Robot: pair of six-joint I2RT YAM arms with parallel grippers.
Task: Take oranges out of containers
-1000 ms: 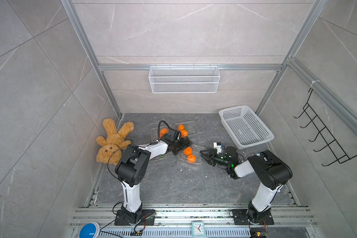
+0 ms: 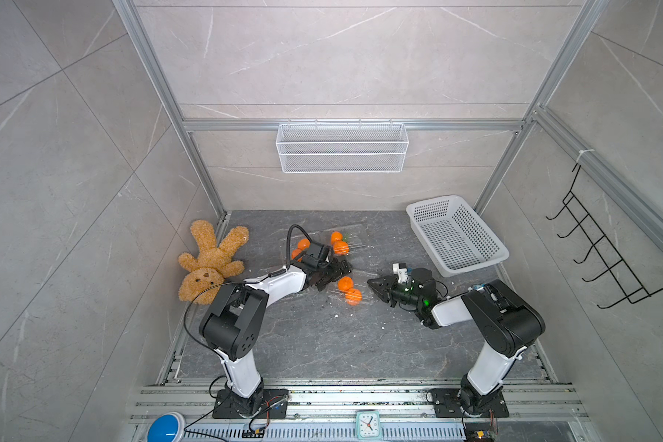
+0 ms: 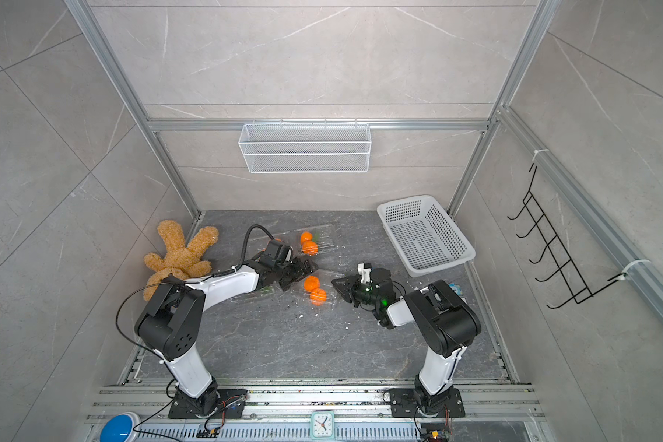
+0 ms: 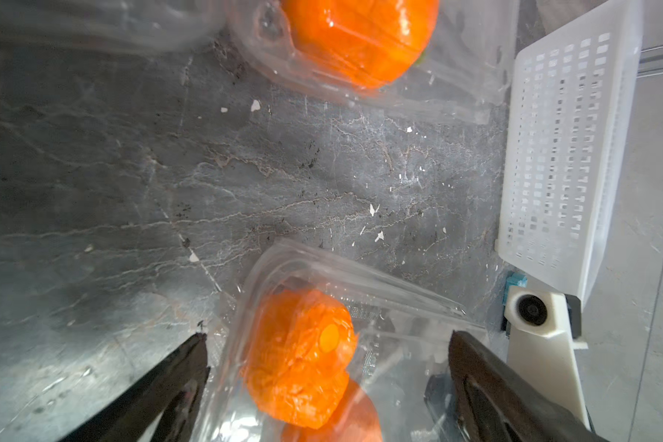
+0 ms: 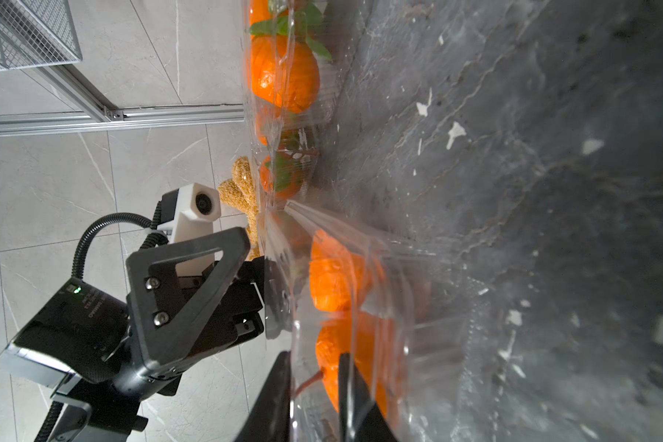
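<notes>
A clear plastic container [image 5: 434, 324] holds two oranges, an upper orange [image 2: 344, 283] and a lower orange [image 2: 353, 296]. My right gripper is shut on this container's thin wall at its right side. Over the container's left part stands my left gripper, open, its fingers [image 4: 173, 383] spread wide to either side of the oranges. No orange appears gripped. Farther back, another clear container [image 4: 479, 81] holds an orange [image 2: 340, 247] and a smaller orange [image 2: 336, 236]. More oranges [image 2: 303, 243] lie behind the left arm, partly hidden.
An empty white basket [image 2: 456, 235] stands at the back right. A teddy bear [image 2: 210, 261] lies on the left, and a wire rack [image 2: 342, 147] hangs on the back wall. The grey tabletop [image 2: 331, 346] is bare in front.
My left arm's elbow has shifted left, and its gripper has moved slightly. The right gripper and the front container with its two oranges have moved a little to the left.
</notes>
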